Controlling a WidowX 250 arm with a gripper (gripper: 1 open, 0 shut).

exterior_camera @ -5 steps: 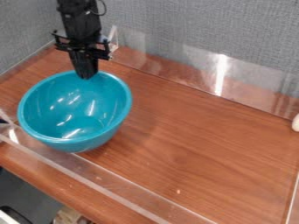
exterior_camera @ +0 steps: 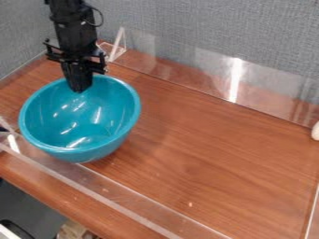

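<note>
A large turquoise bowl [exterior_camera: 81, 126] sits on the wooden table at the left, near its front edge. My black gripper [exterior_camera: 77, 79] reaches down from the top left to the bowl's back rim, with its lower tips in front of or just inside that rim. Whether its fingers are open or closed on the rim cannot be made out.
The wooden tabletop [exterior_camera: 225, 177] is clear across the middle and right. Clear plastic borders run along the back wall and front edge. A small white object [exterior_camera: 315, 131] sits at the far right edge. Grey textured walls stand behind.
My gripper has moved a little to the left along the bowl's back rim. The bowl looks nearly unmoved.
</note>
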